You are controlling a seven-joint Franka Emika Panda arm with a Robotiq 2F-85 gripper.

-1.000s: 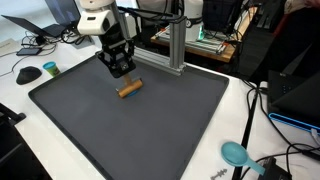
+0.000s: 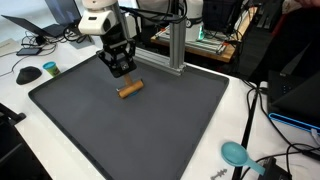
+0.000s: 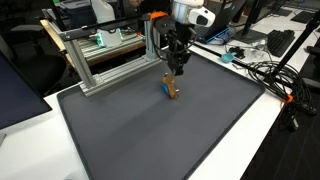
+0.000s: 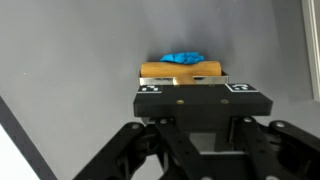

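A wooden mallet-like piece (image 2: 131,90) is on the grey board, its round head low and a short handle rising from it. Shut on that handle, my gripper (image 2: 125,74) points down from above. In the wrist view the wooden head (image 4: 165,70) lies crosswise just beyond the gripper, whose body hides most of the handle. A small blue thing (image 4: 182,57) shows right beside the head; whether it is joined to it I cannot tell. From the other side, the wooden piece (image 3: 172,88) stands under the gripper (image 3: 174,72) with blue at its left.
Most of the grey board (image 2: 140,135) is bare. A metal frame (image 3: 118,78) stands along one edge. Off the board are a light-blue round object (image 2: 236,155), a green cup (image 2: 51,69) and several cables (image 3: 275,75).
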